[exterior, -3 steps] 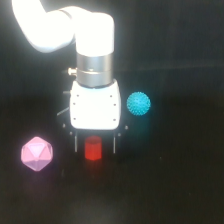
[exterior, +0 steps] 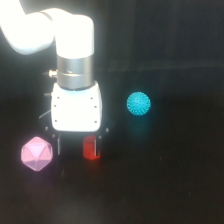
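A small red block [exterior: 91,148] rests on the dark surface, just under the white gripper body. My gripper [exterior: 79,147] points down with its thin fingers wide apart, so it is open. In the picture the block appears between the fingers, close to the right one; whether they touch I cannot tell. To the left lies a pink many-sided ball [exterior: 37,153], outside the left finger. A turquoise bumpy ball [exterior: 138,103] lies farther back to the right.
The dark surface [exterior: 165,175] is bare in front and to the right. The white arm [exterior: 73,35] reaches in from the upper left.
My gripper has moved left and slightly down in the picture. The red block is slightly farther left and looks turned, now near the right finger. Both balls stay where they were.
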